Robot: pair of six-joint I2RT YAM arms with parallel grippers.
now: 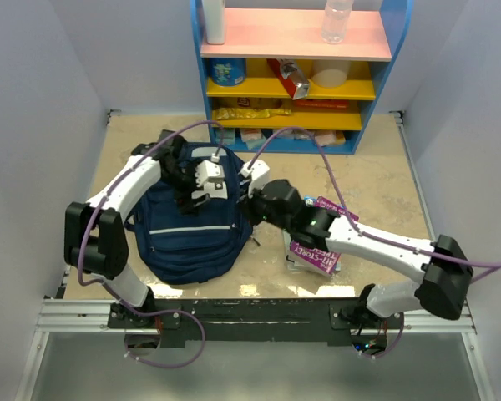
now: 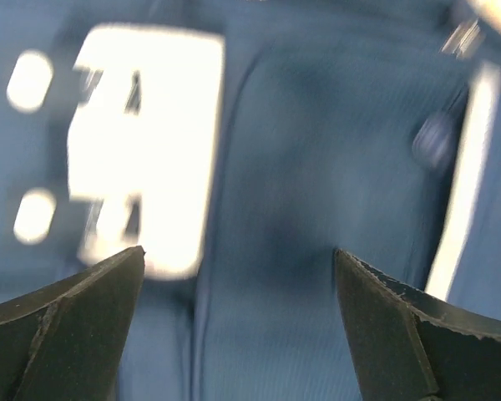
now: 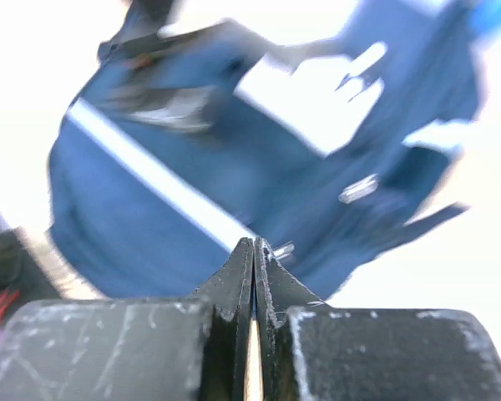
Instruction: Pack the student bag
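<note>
The dark blue student bag (image 1: 184, 251) lies flat at the left of the table, its pale zipper (image 1: 190, 230) running across it. Over its upper part my left gripper (image 1: 192, 200) hangs open; in the left wrist view bag fabric with a white label (image 2: 150, 125) shows beyond the spread fingers (image 2: 401, 326). At the bag's right edge is my right gripper (image 1: 247, 209), shut. Between its fingertips in the right wrist view (image 3: 275, 284) nothing shows, and the blurred bag (image 3: 234, 167) lies beyond them. Books (image 1: 316, 255) lie right of the bag, partly under the right arm.
A blue shelf unit (image 1: 285, 146) with packages, a red box (image 1: 289, 79) and a bottle (image 1: 336, 21) stands at the back. Table surface (image 1: 384, 184) is bare at the right rear and between bag and books. Purple cables trail from both arms.
</note>
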